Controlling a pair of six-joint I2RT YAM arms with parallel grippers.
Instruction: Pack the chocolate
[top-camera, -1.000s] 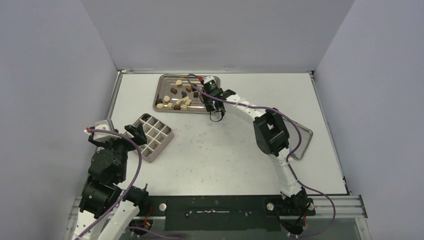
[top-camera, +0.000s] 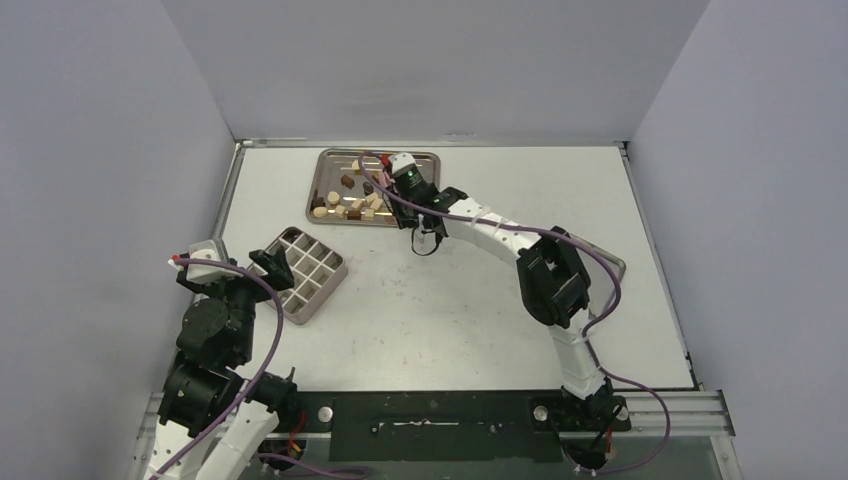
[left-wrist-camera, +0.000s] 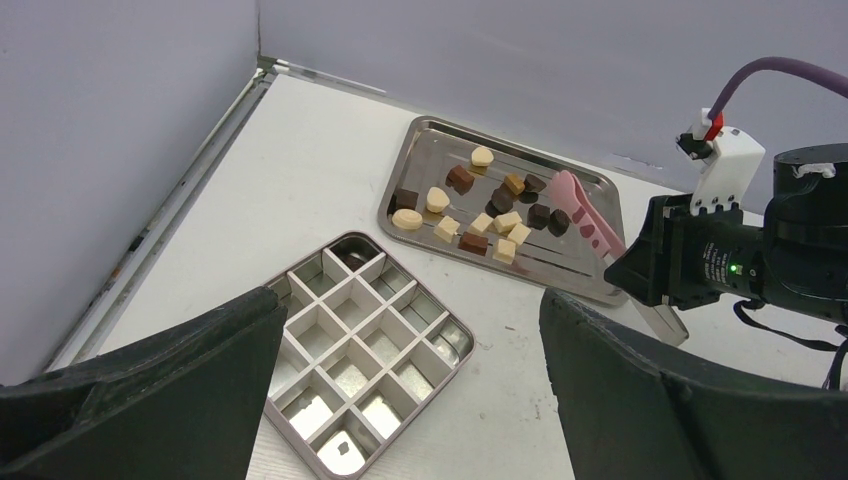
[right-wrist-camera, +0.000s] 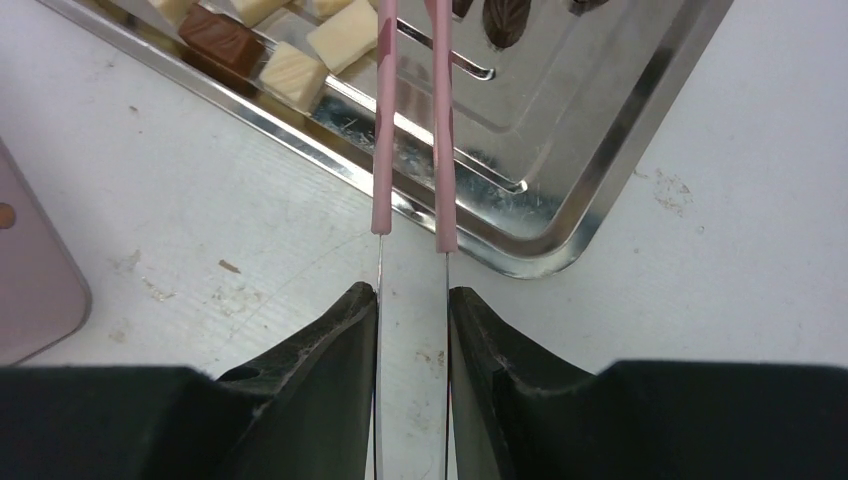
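Assorted chocolates, dark, milk and cream, lie on the metal tray (top-camera: 330, 180) at the back. The compartment box (left-wrist-camera: 330, 444) stands at the left with a dark piece in its back corner compartment (left-wrist-camera: 355, 252). My right gripper is over the tray's near right part, its black fingers holding pink-tipped metal tongs part open, with no chocolate visible held in them; cream cubes (right-wrist-camera: 292, 78) and a brown piece (right-wrist-camera: 220, 40) lie to their left. My left gripper hangs over the box, open and empty.
An empty-looking tray (top-camera: 614, 266) lies at the right, partly under the right arm. Walls bound the table at the back and sides. The middle front of the table (top-camera: 430, 340) is clear.
My right gripper has shifted slightly left over the tray in the top view, the arm moving with it. The left arm is unmoved.
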